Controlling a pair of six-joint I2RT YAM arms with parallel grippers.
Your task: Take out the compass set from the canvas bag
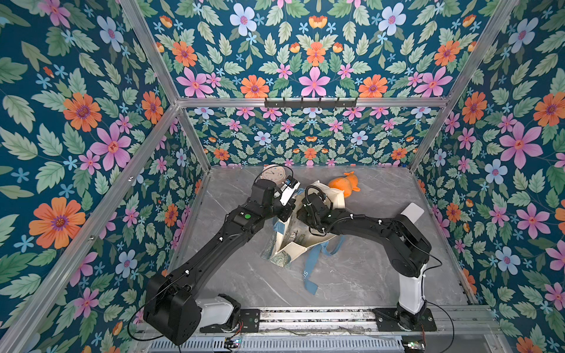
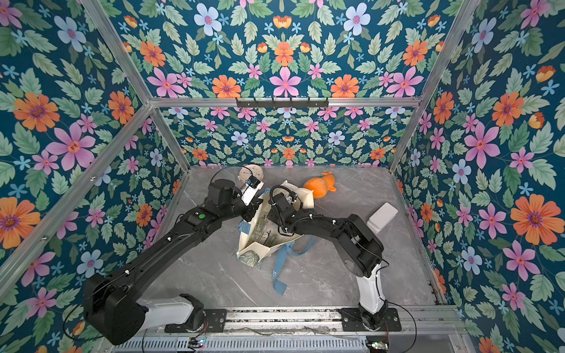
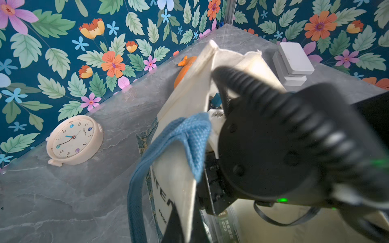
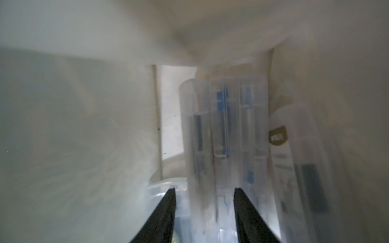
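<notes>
The cream canvas bag point(image 1: 288, 247) lies open on the table with its blue strap point(image 1: 313, 267) trailing in front. In the left wrist view my left gripper is shut on the bag's rim, one finger on either side of the cloth. My right gripper is down inside the bag, its fingers apart with nothing held between them. Below them stands a long clear plastic case point(image 4: 239, 121) with blue parts inside. A clear pack with a brown label point(image 4: 301, 170) leans to its right. Which of these is the compass set I cannot tell.
Behind the bag sit an orange toy point(image 1: 343, 184) and a round pink clock point(image 3: 75, 139). A white box point(image 2: 382, 217) lies at the right. My right arm point(image 1: 376, 226) reaches across the bag's right side. Bare table shows at the front.
</notes>
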